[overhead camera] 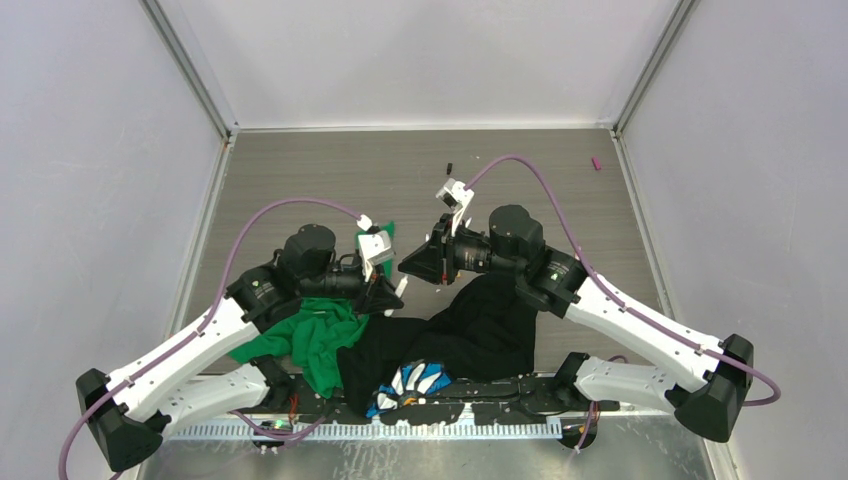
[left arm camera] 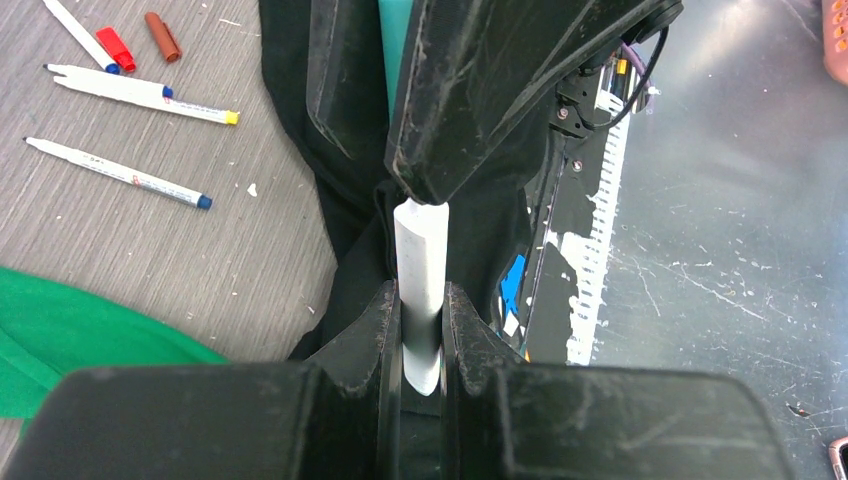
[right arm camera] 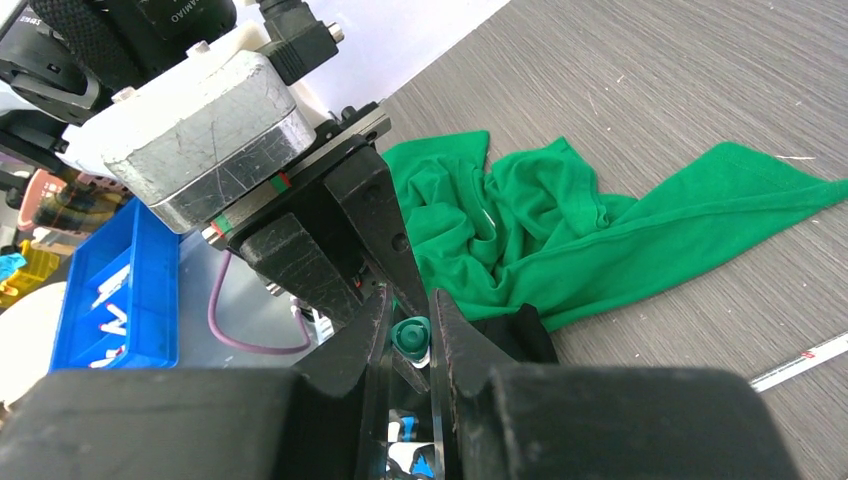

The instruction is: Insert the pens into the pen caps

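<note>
A white pen (left arm camera: 421, 265) stands clamped in my shut left gripper, one end poking out beyond the fingers. Just past that end are the dark fingers (left arm camera: 440, 120) of the other arm. Between them shows a smooth teal cap (left arm camera: 396, 45). In the right wrist view the round end of the teal cap (right arm camera: 411, 338) sits snugly between the fingertips of my right gripper, with a bit of white behind it. From above, the white pen (overhead camera: 401, 285) points up toward the right fingertips. Whether its tip is inside the cap is hidden.
Several loose pens (left arm camera: 120, 170), a red cap (left arm camera: 115, 48) and a brown cap (left arm camera: 163, 37) lie on the wooden table. Green cloth (overhead camera: 315, 335) and black cloth (overhead camera: 480, 330) cover the near side. A pink cap (overhead camera: 596, 163) lies far right; the back is mostly clear.
</note>
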